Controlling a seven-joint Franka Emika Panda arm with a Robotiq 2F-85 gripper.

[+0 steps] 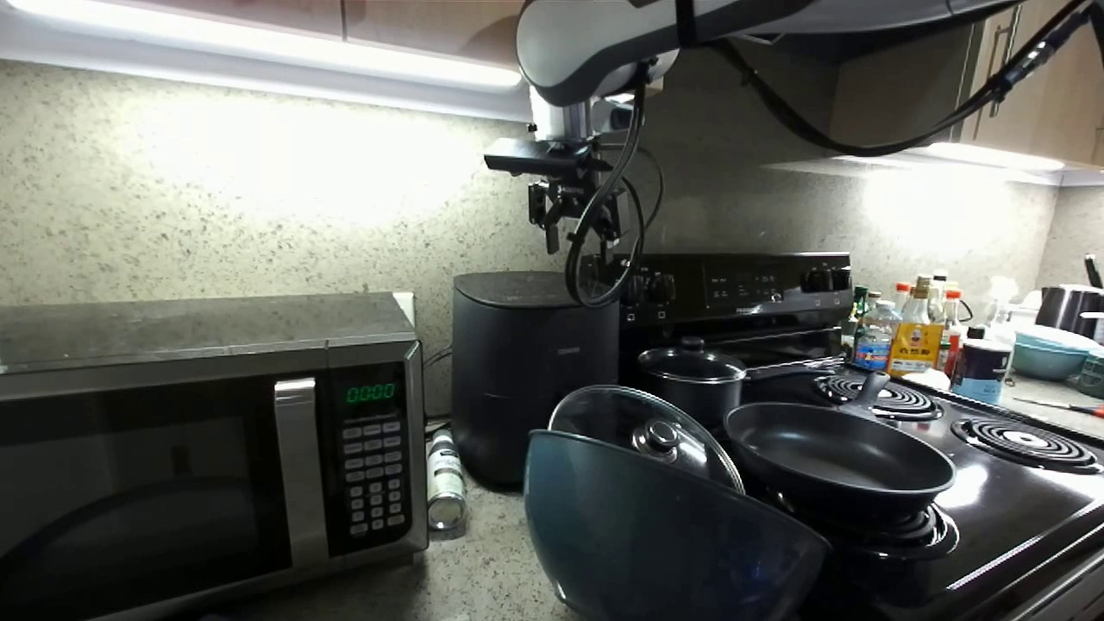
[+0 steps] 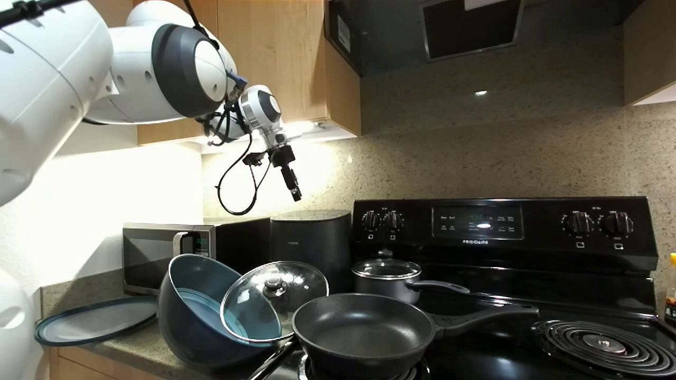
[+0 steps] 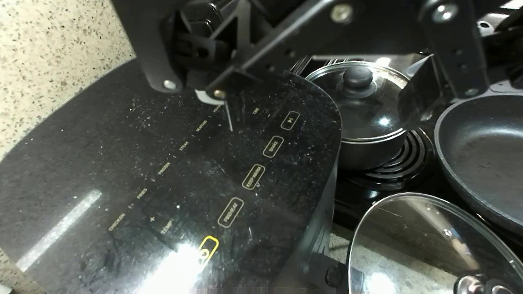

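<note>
My gripper (image 1: pixel 581 247) hangs open above the black air fryer (image 1: pixel 538 362), near the end toward the stove, with nothing between its fingers. The wrist view looks down on the fryer's glossy top (image 3: pixel 162 191), where touch labels and one yellow-lit button (image 3: pixel 209 248) show. In that view one of the fingers (image 3: pixel 422 93) is over the small lidded pot (image 3: pixel 363 117), the other over the fryer top. A gap separates the gripper from the surfaces below. Exterior view 2 shows the gripper (image 2: pixel 296 195) from the side, pointing down.
A black frying pan (image 2: pixel 364 326) sits on the front burner. Leaning in a large blue-grey bowl (image 2: pixel 190 304) is a glass lid (image 2: pixel 253 297). The microwave (image 1: pixel 155 455) stands left of the fryer, with a can (image 1: pixel 446 486) between them. Bottles (image 1: pixel 916 331) crowd the far counter.
</note>
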